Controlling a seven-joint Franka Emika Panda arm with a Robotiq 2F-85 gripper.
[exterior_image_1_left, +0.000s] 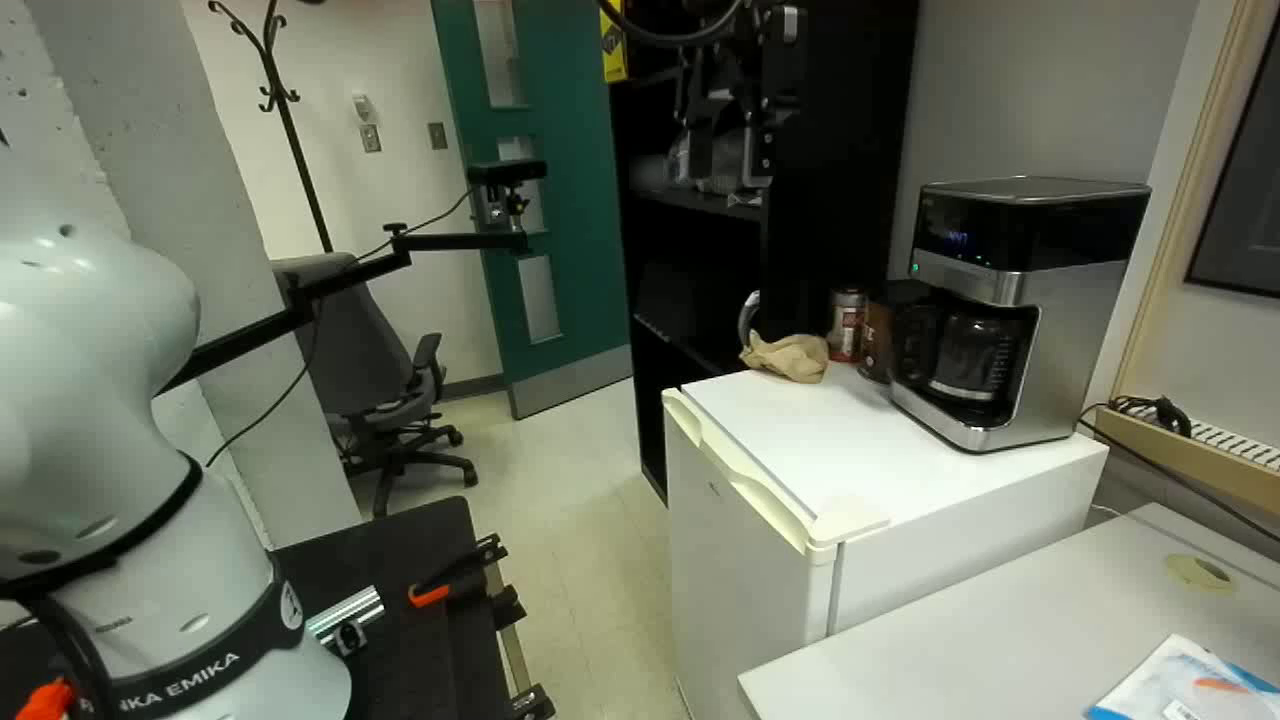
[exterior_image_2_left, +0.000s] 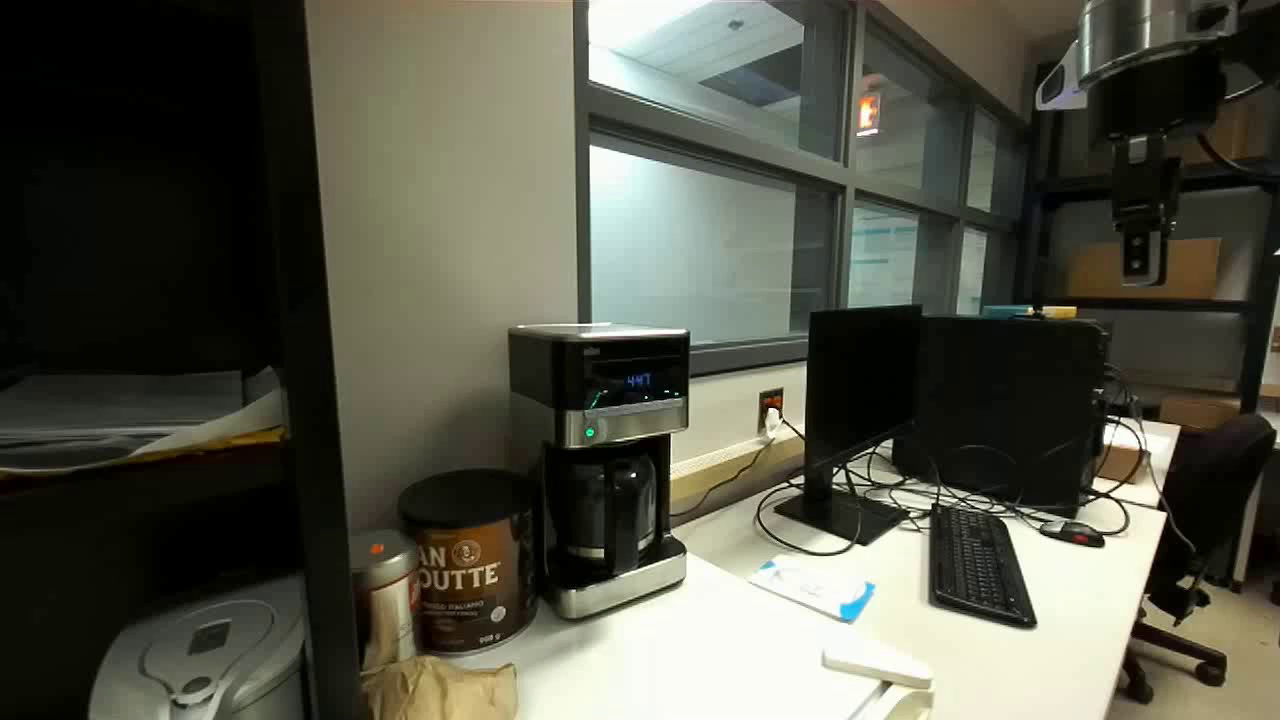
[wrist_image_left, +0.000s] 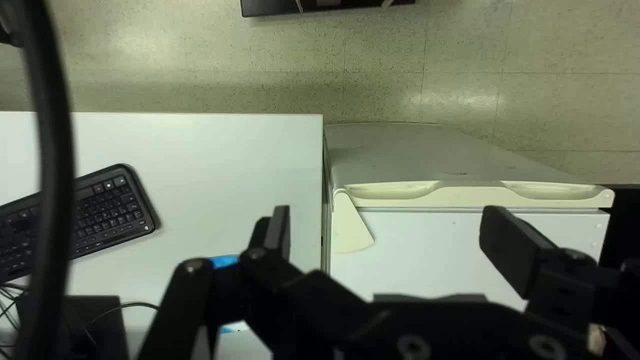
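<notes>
In the wrist view my gripper stands open, its two fingers wide apart with nothing between them. It hangs high above the white mini fridge (wrist_image_left: 414, 246) and the desk (wrist_image_left: 240, 156). From the side, the gripper (exterior_image_2_left: 1142, 258) shows near the upper right, well above the desk. A silver and black coffee maker (exterior_image_1_left: 1086, 312) stands upright on the fridge top, its glass carafe (exterior_image_1_left: 969, 354) inside and its display lit. Beside it are a brown coffee can (exterior_image_2_left: 468, 576), a smaller tin (exterior_image_2_left: 386, 606) and a crumpled brown bag (exterior_image_2_left: 444, 694).
A monitor (exterior_image_2_left: 858, 372), a keyboard (exterior_image_2_left: 978, 564), a mouse (exterior_image_2_left: 1071, 532) and loose cables occupy the desk. A blue and white packet (exterior_image_2_left: 816, 586) lies there too. Dark shelving (exterior_image_1_left: 690, 270) borders the fridge. The fridge top's front part is bare.
</notes>
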